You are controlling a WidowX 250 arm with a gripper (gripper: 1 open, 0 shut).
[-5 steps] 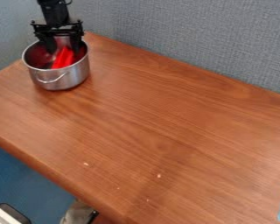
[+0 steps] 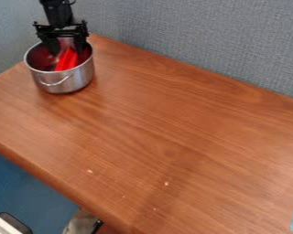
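Note:
A steel pot [image 2: 61, 79] with a wire handle stands on the wooden table at the upper left, in the camera view. A red object [image 2: 69, 58] lies inside it, leaning toward the pot's wall. My black gripper [image 2: 58, 44] is at the top of the pot, its lower end over or just inside the rim. Its fingers are dark and small, so whether they are open, shut or touching the red object cannot be made out.
The wooden table [image 2: 186, 146] is clear to the right and front of the pot. A grey padded wall [image 2: 211, 46] runs along the back. Blue floor shows beyond the table's near left edge.

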